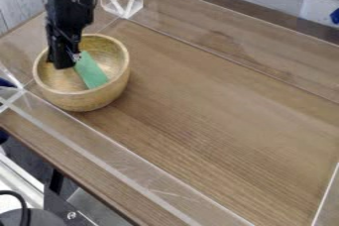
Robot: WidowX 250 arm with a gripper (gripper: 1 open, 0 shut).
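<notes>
A wooden bowl [99,96] sits at the left of the wooden table, with a green object [90,69] lying inside it. My black gripper [59,59] reaches down from the top left to the bowl's back left, above or just inside the rim. Its fingertips are small and dark; nothing shows clearly between them, and it appears shut.
The table [212,131] is clear to the right and in front of the bowl. A white wire-like object [122,0] stands at the back. A white and blue item [318,7] is at the far right edge. Clear strips run along the table's edges.
</notes>
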